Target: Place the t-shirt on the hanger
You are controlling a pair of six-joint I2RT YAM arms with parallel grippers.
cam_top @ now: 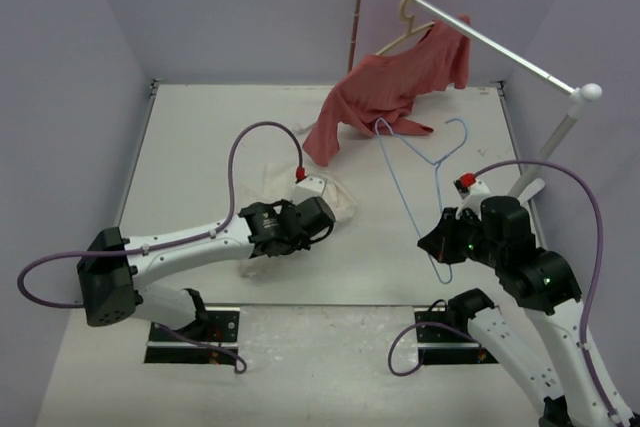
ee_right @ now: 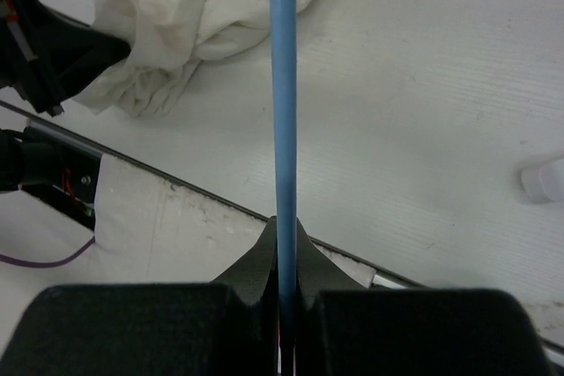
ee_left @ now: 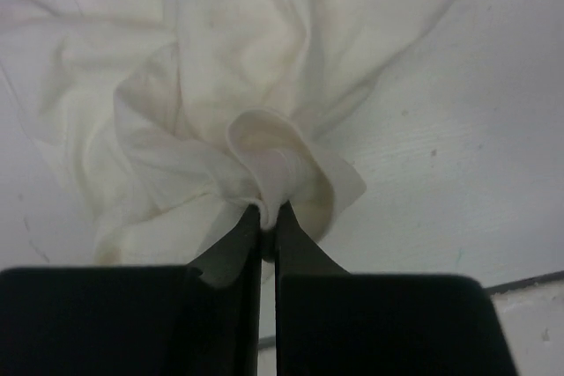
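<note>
A crumpled cream t shirt (cam_top: 340, 197) lies on the table, partly covered by my left arm in the top view. In the left wrist view, my left gripper is shut on a pinched fold of the t shirt (ee_left: 238, 68), and the cloth loops up around the tips. A blue hanger (cam_top: 402, 197) is held on the right, its hook toward the rack. My right gripper (cam_top: 432, 244) is shut on the hanger's bar, which runs straight up between the fingers in the right wrist view (ee_right: 284, 85).
Behind, a white rack rail (cam_top: 480, 35) carries a wooden hanger (cam_top: 405, 32) with a red garment (cam_top: 395, 87) draping down to the table. A small white object (ee_right: 542, 180) sits at the right in the right wrist view. Bare table lies between the t shirt and my right gripper.
</note>
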